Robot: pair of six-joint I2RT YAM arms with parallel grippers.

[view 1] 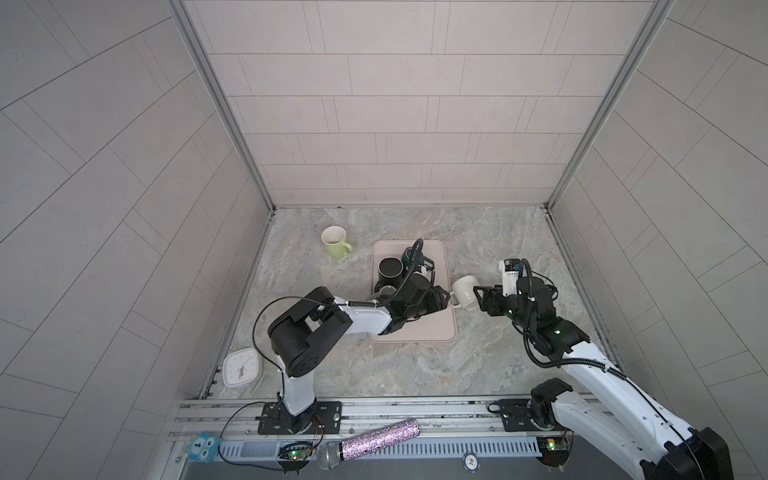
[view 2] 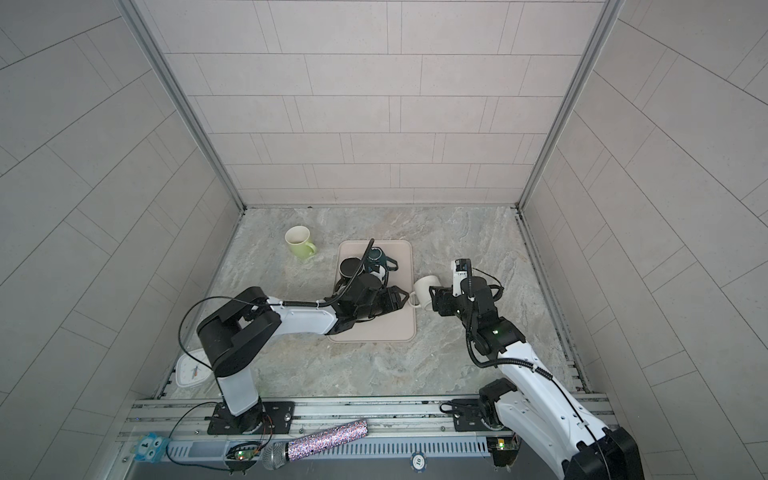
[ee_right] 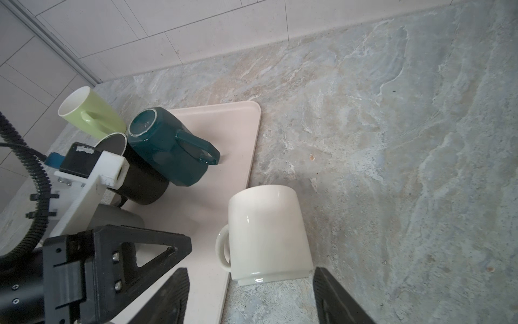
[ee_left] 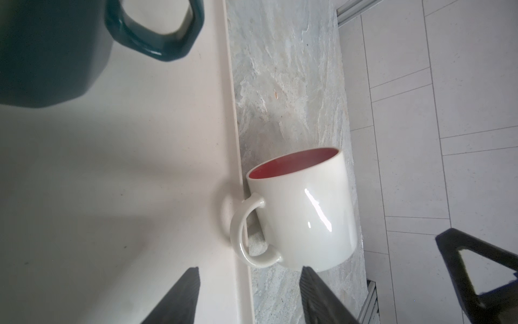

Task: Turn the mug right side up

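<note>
The white mug [ee_left: 307,210] with a red inside lies on its side on the counter, against the tray's right edge. Its mouth is toward the back, and its handle [ee_left: 240,232] reaches over the tray rim. From the right wrist, I see the mug's outer wall, with the base end nearest; the mouth is hidden. My left gripper stands open on the tray side, short of the mug, nothing between its fingers. On the mug's other side is my right gripper, also open, with the mug ahead of its fingertips.
The pink tray [view 1: 428,329] holds an upside-down teal mug [ee_right: 172,145], a black mug [ee_right: 143,181] and a grey one [ee_right: 116,216] mostly behind the left gripper. A green mug [view 1: 335,242] stands at back left. Counter right of the white mug is clear.
</note>
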